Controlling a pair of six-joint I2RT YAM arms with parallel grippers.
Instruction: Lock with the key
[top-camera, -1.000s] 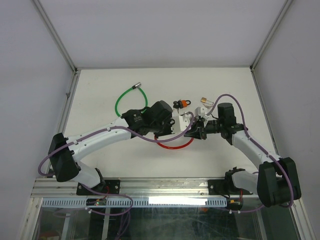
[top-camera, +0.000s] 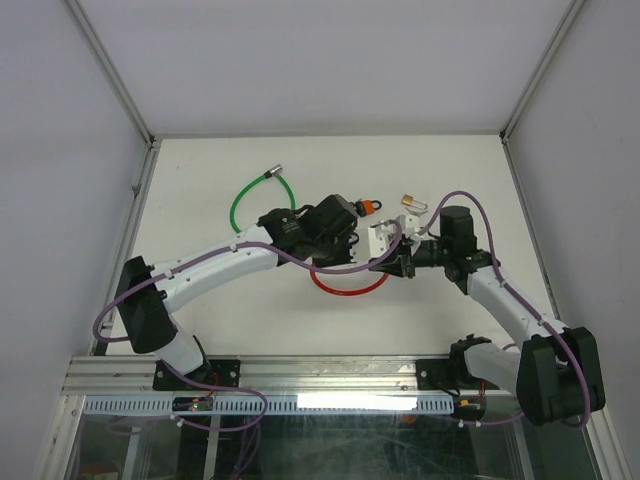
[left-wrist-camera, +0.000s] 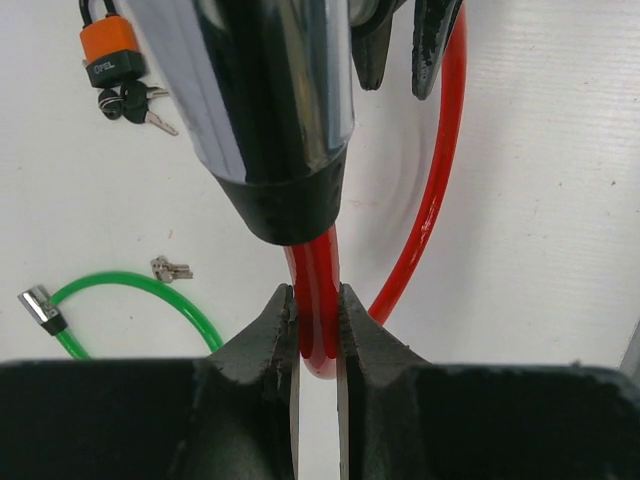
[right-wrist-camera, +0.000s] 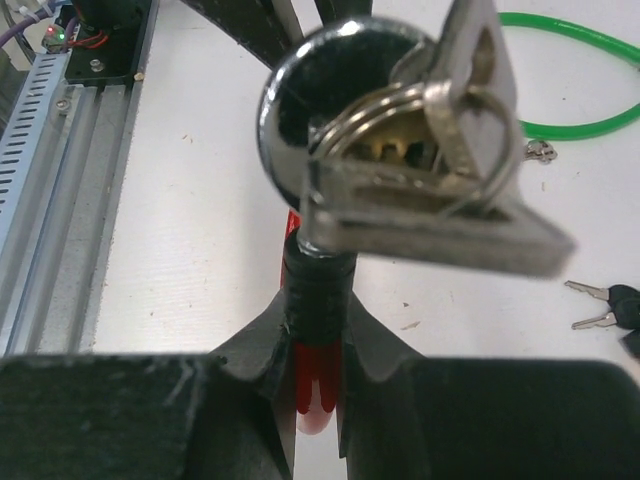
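Note:
A red cable lock (top-camera: 350, 292) loops below my two grippers, its ends held close together. In the left wrist view, my left gripper is shut on the red cable just behind a chrome lock cylinder (left-wrist-camera: 265, 90) with a black collar. My right gripper is shut on the other cable end, below a black sleeve (right-wrist-camera: 320, 285). Straight ahead of it in the right wrist view are the round chrome lock end (right-wrist-camera: 285, 130) and a blurred key with its ring (right-wrist-camera: 440, 215). Whether the two ends are joined is hidden.
A green cable lock (top-camera: 238, 205) lies at the left back, with small keys (left-wrist-camera: 172, 269) beside it. Near the middle back rest an orange padlock (left-wrist-camera: 108, 45) and its black keys (left-wrist-camera: 135, 102). A brass padlock (top-camera: 414, 202) lies to the right.
My left arm has shifted right and slightly back, bringing its gripper nearer the right one. The right arm has moved slightly right. Both still hold the red cable.

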